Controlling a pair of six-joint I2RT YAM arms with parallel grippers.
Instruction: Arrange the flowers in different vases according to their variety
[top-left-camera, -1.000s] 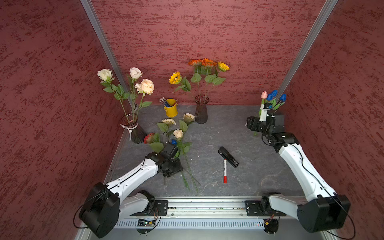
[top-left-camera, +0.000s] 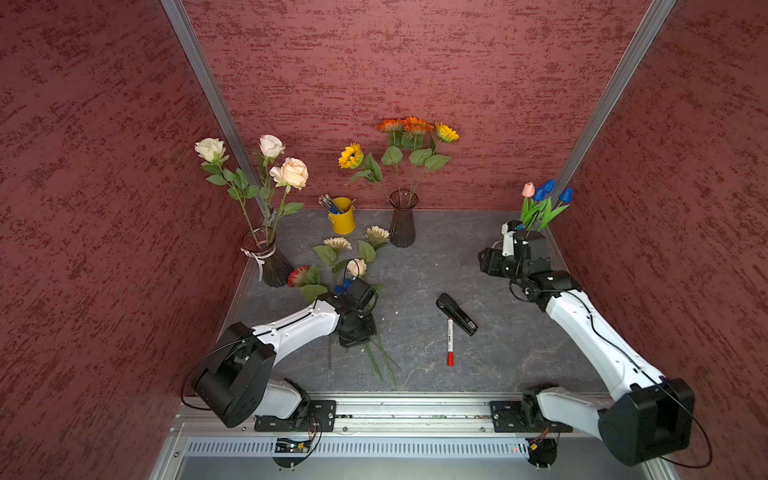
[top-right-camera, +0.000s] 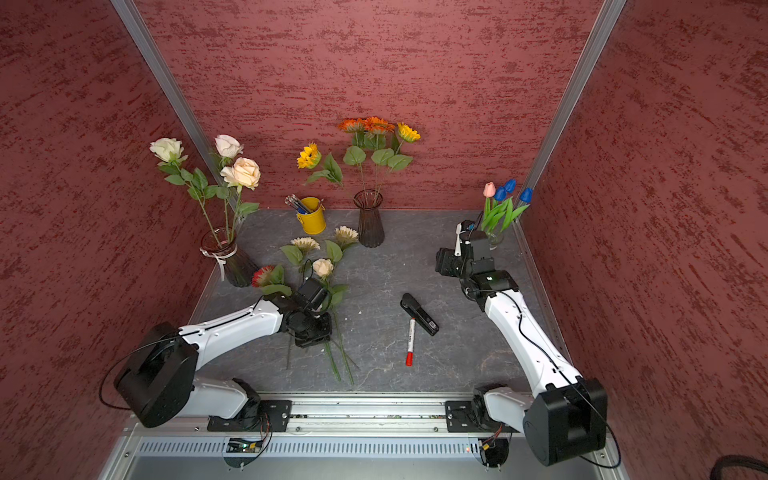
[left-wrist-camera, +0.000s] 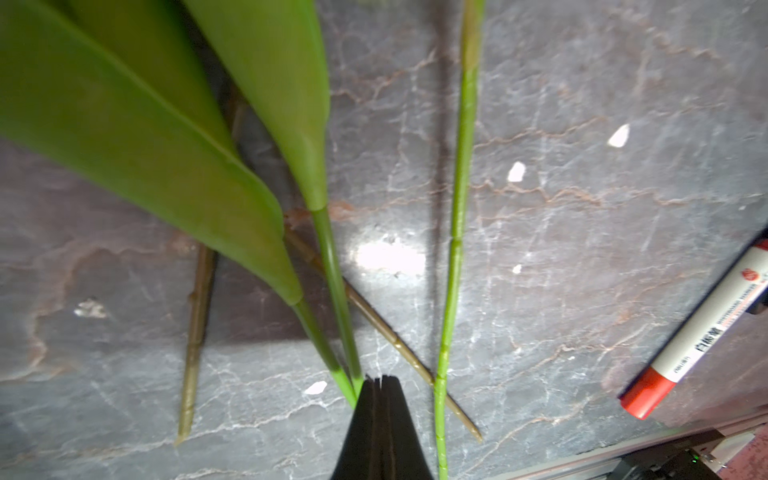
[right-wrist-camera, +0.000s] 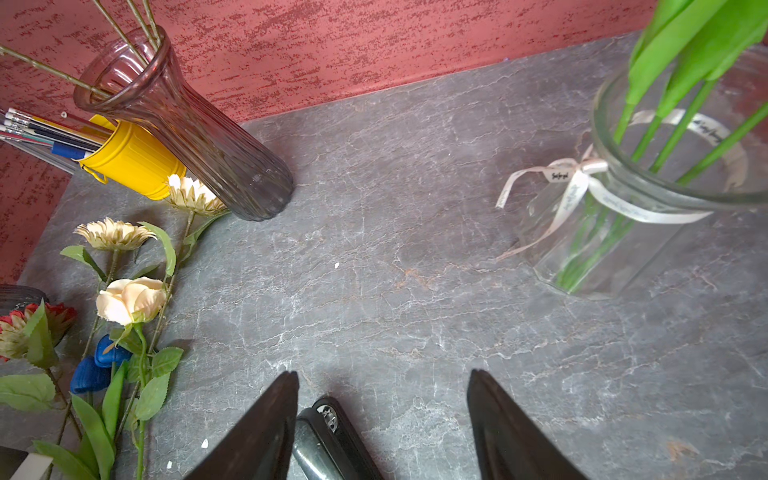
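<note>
My left gripper is shut low over the table, its tips beside the green stems (left-wrist-camera: 336, 300) of leafy tulips; nothing clearly shows between them. Another green stem (left-wrist-camera: 452, 272) lies to the right. In the right wrist view, my right gripper is open and empty, left of the glass vase (right-wrist-camera: 608, 240) with tulips. Loose on the table are a cream rose (right-wrist-camera: 132, 300), blue tulips (right-wrist-camera: 89, 376), a red flower (top-left-camera: 298, 276) and two pale daisy-like flowers (top-left-camera: 337, 244). Roses stand in the left dark vase (top-left-camera: 276, 268), sunflowers and orange flowers in the middle vase (top-left-camera: 403, 224).
A yellow bucket (top-left-camera: 342, 220) of pencils stands at the back. A black stapler (top-left-camera: 457, 313) and a red-capped marker (top-left-camera: 450, 342) lie near the middle. Bare table stretches between the middle vase and the tulip vase.
My left gripper has moved right over the stems of the loose flowers. The right arm has shifted slightly left, away from the tulip vase.
</note>
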